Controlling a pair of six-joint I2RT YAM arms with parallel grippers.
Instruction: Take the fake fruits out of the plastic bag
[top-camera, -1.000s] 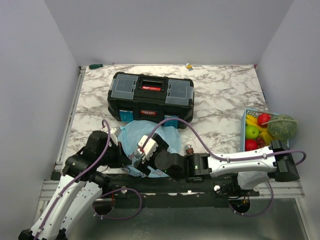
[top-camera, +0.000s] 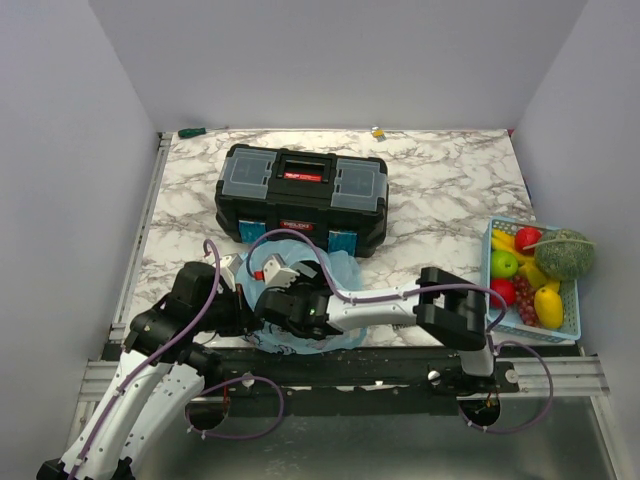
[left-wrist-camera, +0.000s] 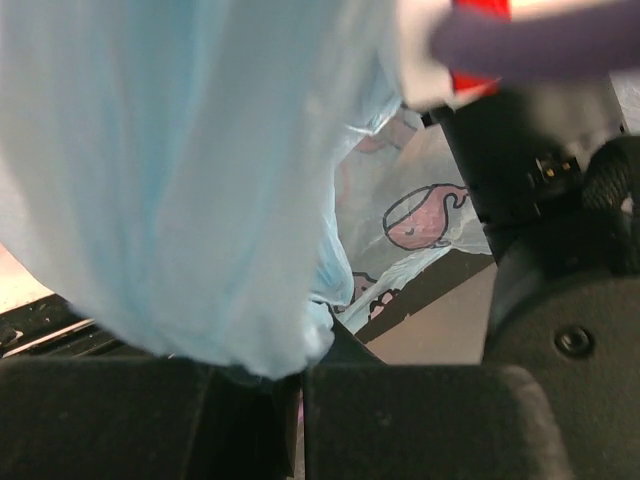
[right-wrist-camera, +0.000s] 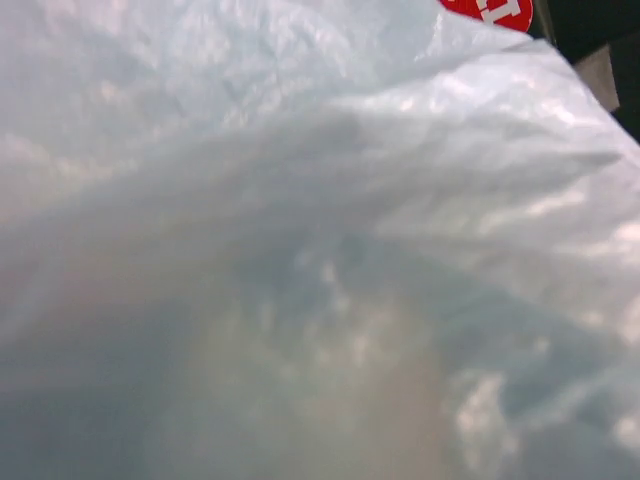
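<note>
A pale blue plastic bag (top-camera: 345, 268) lies at the front of the table, below the toolbox. My left gripper (top-camera: 246, 317) is at the bag's left side. In the left wrist view, its fingers (left-wrist-camera: 430, 410) are shut on a gathered fold of the bag (left-wrist-camera: 220, 200). My right gripper (top-camera: 270, 308) is over the bag's middle, its fingertips hidden from above. Bag film (right-wrist-camera: 330, 150) fills nearly the whole right wrist view, covering the right fingers. A blurred tan patch shows through low in that view, too unclear to name. No fruit in the bag is clearly visible.
A black toolbox (top-camera: 300, 195) stands just behind the bag. At the far right, a light blue basket (top-camera: 484, 262) holds several fake fruits and a large green melon (top-camera: 564, 254). Open tabletop (top-camera: 440, 220) separates toolbox and basket.
My right arm has moved left, bringing its gripper further over the bag. Its forearm now covers the small reddish-brown object seen on the table before. The left arm has stayed put.
</note>
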